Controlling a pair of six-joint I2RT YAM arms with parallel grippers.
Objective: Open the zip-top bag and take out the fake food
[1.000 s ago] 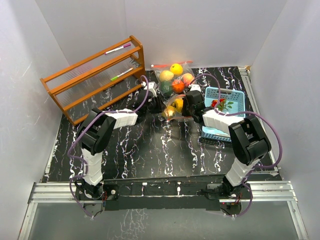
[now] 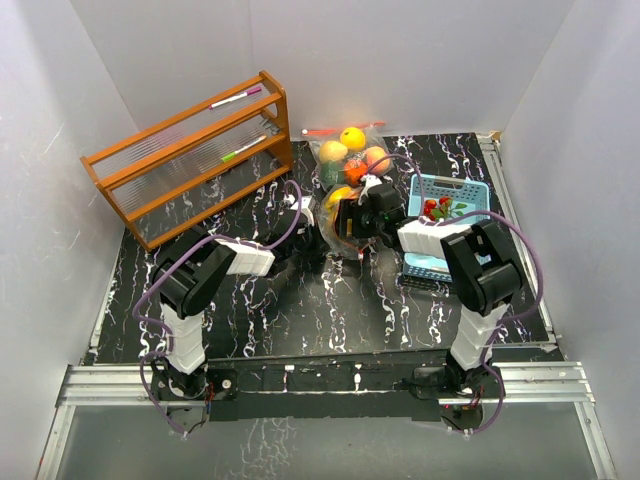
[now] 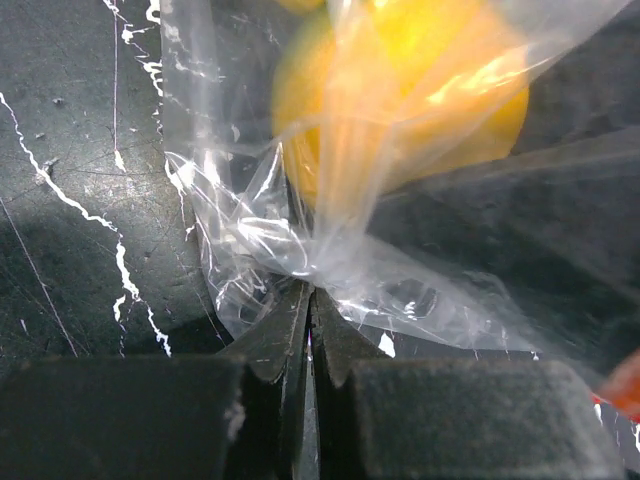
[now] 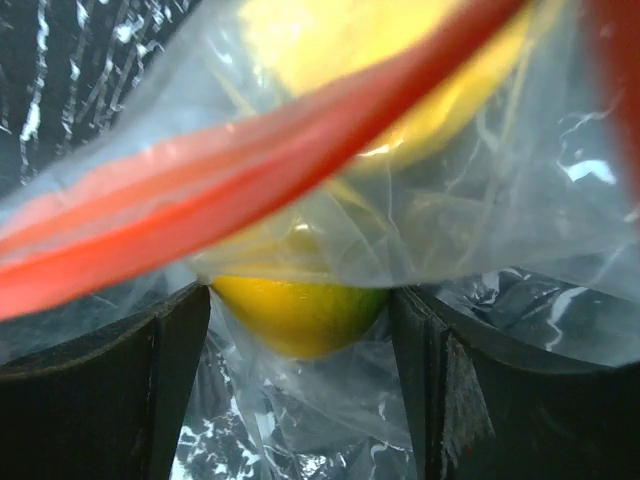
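A clear zip bag with yellow fake food lies between the grippers at the centre of the top view. My left gripper is shut at the bag's lower left; in its wrist view the fingertips meet at crumpled plastic, but whether any is pinched is unclear. My right gripper is over the bag, fingers part open around a yellow piece inside, with the red zip strip crossing above. Whether it grips that piece is unclear.
A second bag of fruit lies behind. A blue basket with strawberries is at the right, a wooden rack at the back left. The front table is clear.
My left gripper has come forward toward the front from the bag's back left. My right gripper has moved left over the bag, covering more of it.
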